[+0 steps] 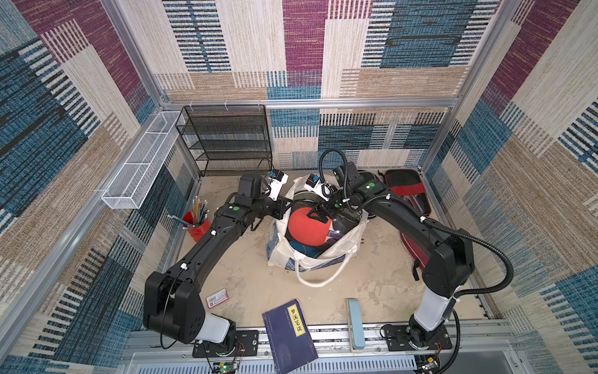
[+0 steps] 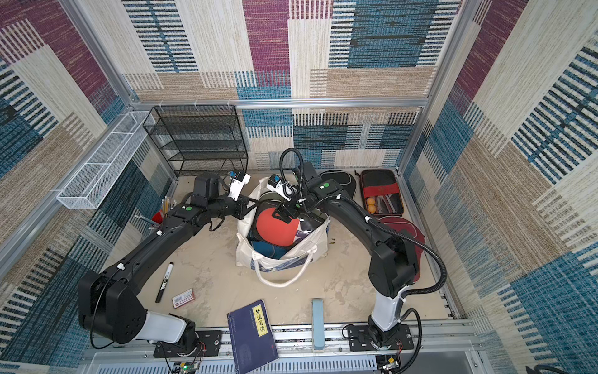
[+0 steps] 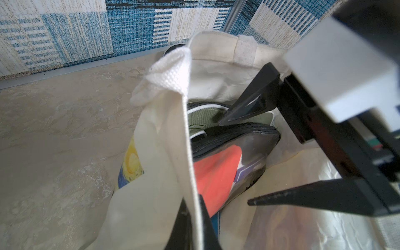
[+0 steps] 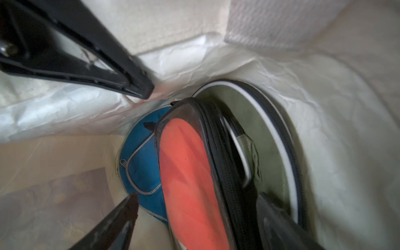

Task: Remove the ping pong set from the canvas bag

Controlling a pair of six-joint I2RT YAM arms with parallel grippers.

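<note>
The canvas bag [image 1: 314,265] stands mid-table, holding a transparent zipped ping pong case with a red face [image 1: 308,225], an olive round case [image 4: 270,154] and a blue case [image 4: 137,170]. My left gripper is shut at the bag's left rim, the canvas edge running over its fingertips; whether it pinches it is unclear. My right gripper is open over the red-faced case inside the bag, fingertips either side of it in the right wrist view, apparently above it.
A black wire shelf [image 1: 224,140] stands at back left, a red pen cup [image 1: 198,229] at left. Zipped cases [image 2: 380,190] lie along the right. A book [image 1: 289,336] and pale blue box [image 1: 355,321] lie at the front. Front table areas are fairly clear.
</note>
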